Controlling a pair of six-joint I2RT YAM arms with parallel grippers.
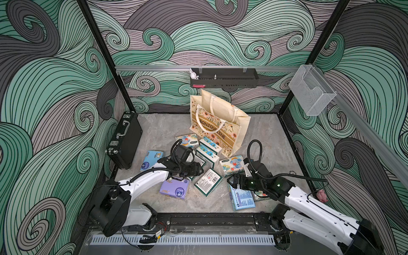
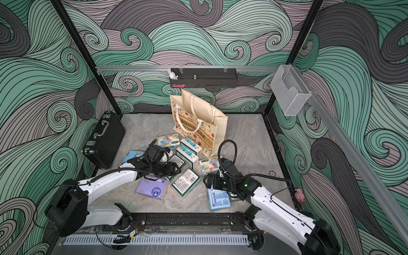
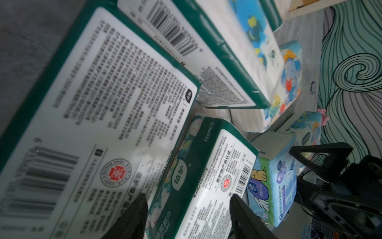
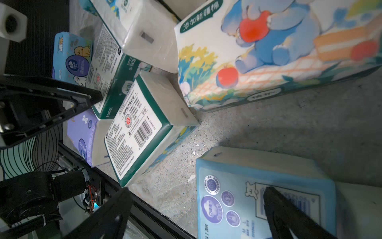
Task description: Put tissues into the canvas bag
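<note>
The canvas bag (image 1: 218, 129) stands upright at the back centre, tissue packs lying in front of it. My left gripper (image 1: 194, 170) is low over the green-edged packs, its fingers parted above a white-labelled pack (image 3: 210, 187); I cannot see anything held. Another such pack (image 1: 207, 182) lies beside it, a purple pack (image 1: 174, 189) nearer the front left. My right gripper (image 1: 233, 182) stands open above a light blue pack (image 1: 241, 199); a floral pack (image 4: 270, 51) lies behind it.
A black case (image 1: 125, 140) stands along the left edge. Bare table (image 1: 267, 140) shows at the back right and back left. A wire basket (image 1: 310, 91) hangs on the right rail, a black tray (image 1: 223, 78) on the back rail.
</note>
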